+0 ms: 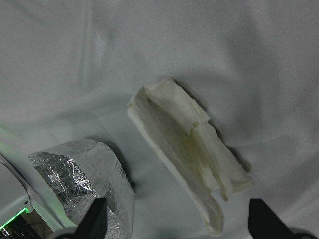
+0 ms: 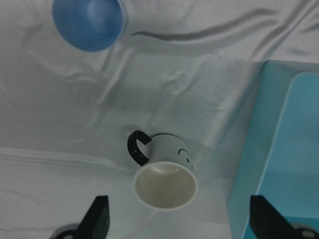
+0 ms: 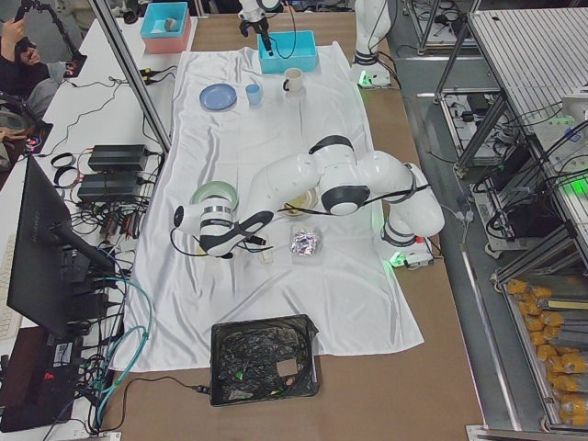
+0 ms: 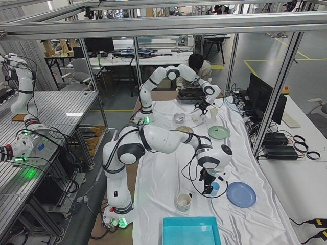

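A crumpled off-white paper piece lies on the white cloth, with a foil-wrapped item beside it. My left gripper hangs over the paper, open and empty in the left wrist view. My right gripper is at the far end of the cloth, open above a white mug with a black handle and near a blue cup.
A cyan bin and blue plate are by the right arm. A green plate and a partly hidden yellowish dish lie near the left arm. A black lined tray stands at the cloth's front edge.
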